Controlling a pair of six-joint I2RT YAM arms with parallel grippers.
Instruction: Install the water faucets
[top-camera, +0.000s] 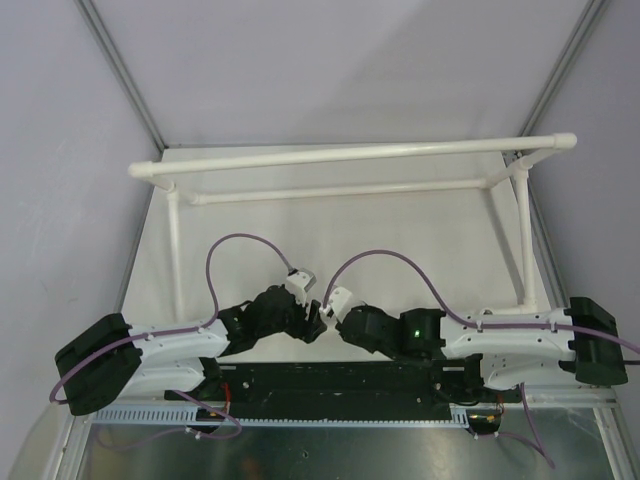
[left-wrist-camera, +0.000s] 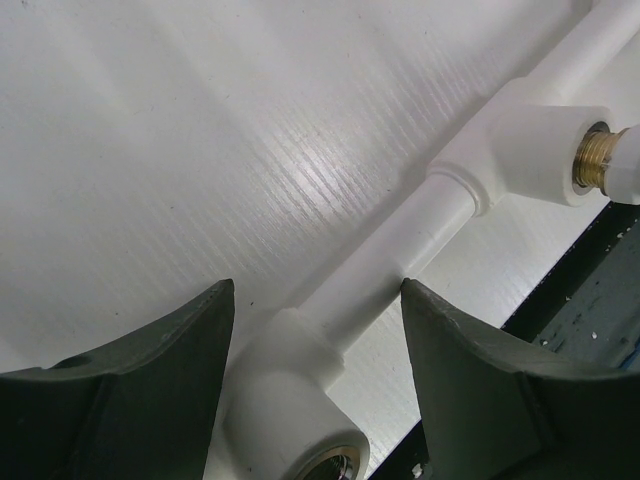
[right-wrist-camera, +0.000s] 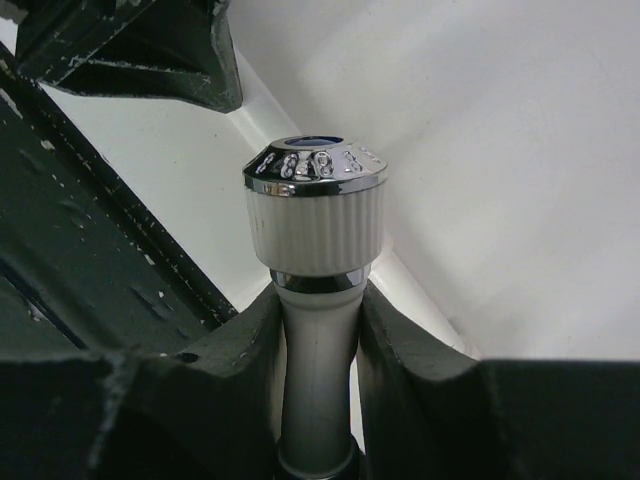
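My right gripper is shut on a white faucet (right-wrist-camera: 315, 225) with a chrome-rimmed head and blue cap. My left gripper has its fingers apart over a white pipe (left-wrist-camera: 385, 265), with nothing held between them. In the left wrist view an elbow fitting (left-wrist-camera: 275, 420) with a threaded socket lies below, and a tee (left-wrist-camera: 540, 150) at upper right has a brass-threaded piece (left-wrist-camera: 595, 160) in it. In the top view both grippers are close together at the front centre, the left one (top-camera: 308, 318) just left of the right.
A white pipe frame (top-camera: 350, 150) stands round the back and sides of the white board (top-camera: 250, 220), whose middle is bare. A dark strip (top-camera: 330, 390) runs along the front edge, below both arms.
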